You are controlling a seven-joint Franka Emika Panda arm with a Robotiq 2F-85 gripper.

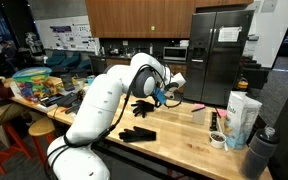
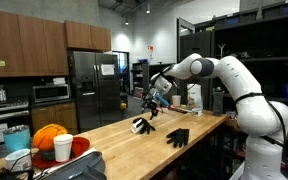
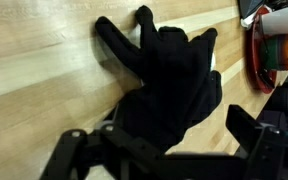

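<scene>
Seen from the wrist, a black glove (image 3: 174, 85) lies on the wooden table, its fingers spread toward the upper left. My gripper stands open, with its dark fingers along the lower part of that view; the lower part of the glove runs down between them. How far the fingertips are above the glove, I cannot tell. Exterior view 1 has my gripper (image 1: 160, 99) over the far half of the table, while a second black glove (image 1: 137, 134) lies flat nearer the arm's base. The same separate glove (image 2: 172, 137) shows in exterior view 2.
A red bowl (image 2: 81, 148) holds cups and something orange. At the table's other end stand a paper bag (image 1: 241, 115), a small cup (image 1: 217, 140) and a dark canister (image 1: 259, 152). Colourful items crowd the left side.
</scene>
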